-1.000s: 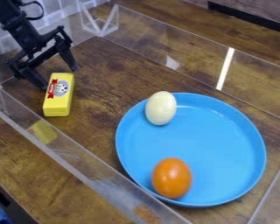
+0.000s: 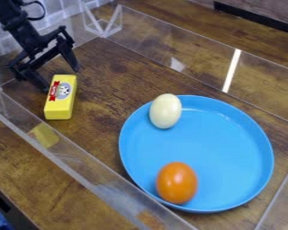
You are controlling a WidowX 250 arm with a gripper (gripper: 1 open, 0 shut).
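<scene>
A black gripper (image 2: 50, 63) on a dark arm reaches in from the top left, just above and beside a yellow box (image 2: 60, 101) with a red mark, which lies on the dark wooden tabletop. Its fingers are dark and small in this view, so whether they are open or shut is unclear.
A blue plate (image 2: 194, 162) on the right holds a white egg-shaped object (image 2: 166, 110) at its upper edge and an orange round object (image 2: 176, 181) near the front. Transparent walls border the workspace. The wood at top centre is clear.
The gripper has shifted very slightly; the box and the objects on the plate look unchanged.
</scene>
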